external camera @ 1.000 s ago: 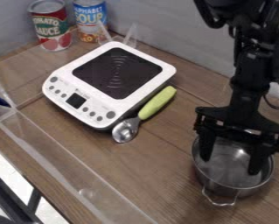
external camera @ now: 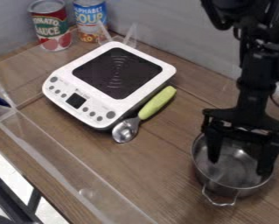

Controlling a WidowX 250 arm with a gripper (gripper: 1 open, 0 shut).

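Observation:
A steel pot [external camera: 229, 180] with a wire handle at its near side stands on the wooden counter at the right. My black gripper [external camera: 240, 149] is lowered over the pot, its fingers at or inside the rim. Whether they are open or closed on anything is hard to make out against the dark body.
A white hot plate [external camera: 90, 101] sits at centre-left, with a green-handled spoon [external camera: 155, 104] beside it. Two cans, tomato sauce [external camera: 51, 24] and alphabet soup [external camera: 90, 22], stand at the back left. The front middle of the counter [external camera: 107, 175] is clear.
The gripper has shifted very slightly over the pot in the last second; the pot and the other things look unmoved.

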